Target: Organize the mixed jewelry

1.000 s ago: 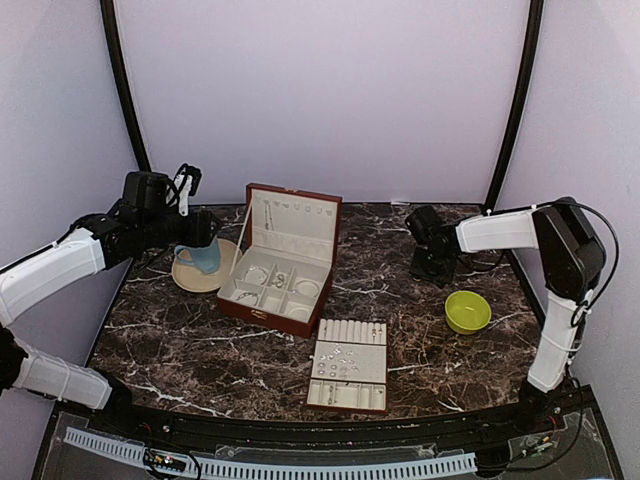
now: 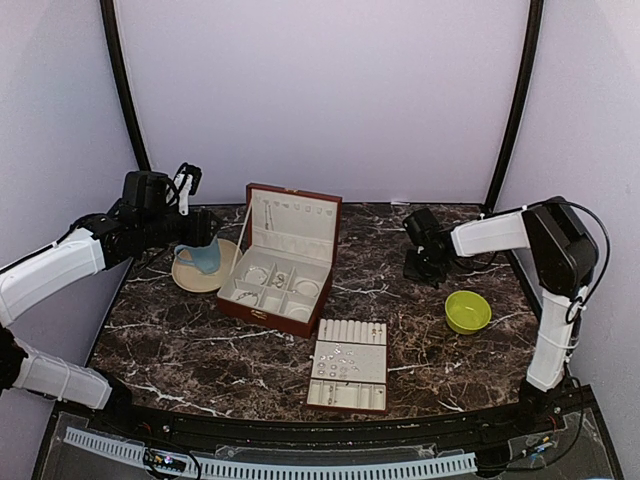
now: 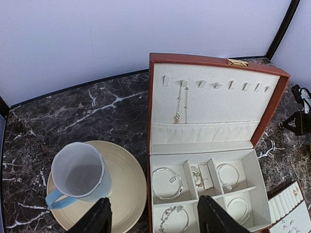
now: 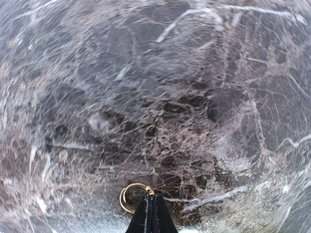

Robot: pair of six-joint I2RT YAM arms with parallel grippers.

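Note:
An open jewelry box [image 2: 275, 305] holds bracelets in compartments, with necklaces [image 3: 178, 104] hanging in its lid. The jewelry tray [image 2: 348, 365] in front carries rings and other small pieces. My right gripper is shut at the table surface, right of the box, its tips at a small gold ring-like piece [image 4: 125, 187] lying on the marble; I see nothing clearly held between them. My left gripper is open and raised above the plate [image 3: 124, 170] and blue mug [image 3: 80, 172], left of the box.
A green bowl [image 2: 467, 312] stands on the right, in front of my right gripper. The marble table [image 2: 200, 350] is clear at the front left and between the box and right arm. Walls enclose the back and sides.
My right gripper has shifted slightly to the left over the last second. The left arm and the objects have not visibly moved.

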